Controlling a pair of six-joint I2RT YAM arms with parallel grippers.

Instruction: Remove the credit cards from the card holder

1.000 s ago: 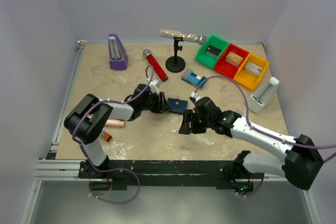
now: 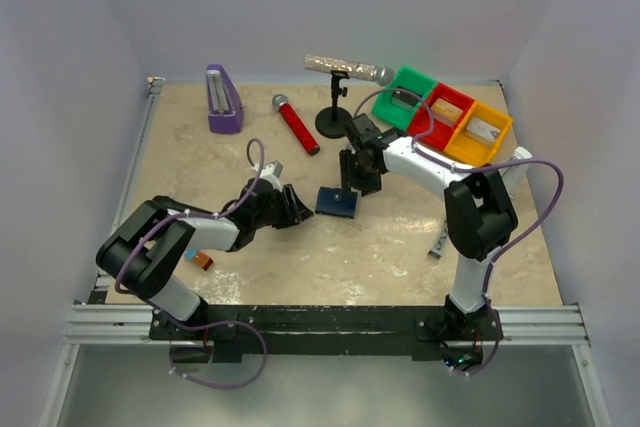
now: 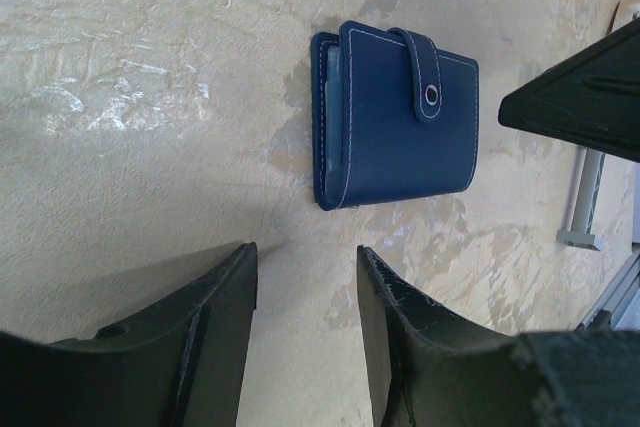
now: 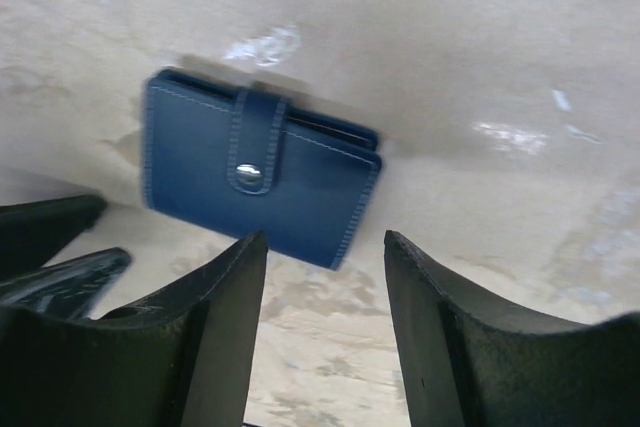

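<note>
A dark blue card holder [image 2: 335, 207] lies flat on the table between the two arms. Its snap strap is fastened in the left wrist view, where the card holder [image 3: 390, 122] lies beyond my fingertips; no cards show. My left gripper [image 2: 304, 215] stands just left of it, and its fingers [image 3: 225, 317] are apart with only table between them. Over the card holder's right side is my right gripper [image 2: 352, 183]. In the right wrist view the card holder [image 4: 255, 167] lies ahead of the parted fingers [image 4: 232, 297], with nothing held.
Green, red and yellow bins [image 2: 440, 112] stand at the back right. A microphone stand [image 2: 335, 119], a red microphone [image 2: 296, 125] and a purple holder [image 2: 224, 107] are behind the card holder. The table in front of it is clear.
My right arm has swung from the front right to the back, reaching the card holder's right side. The left gripper has drawn back slightly left and forward from the holder, which has stayed put.
</note>
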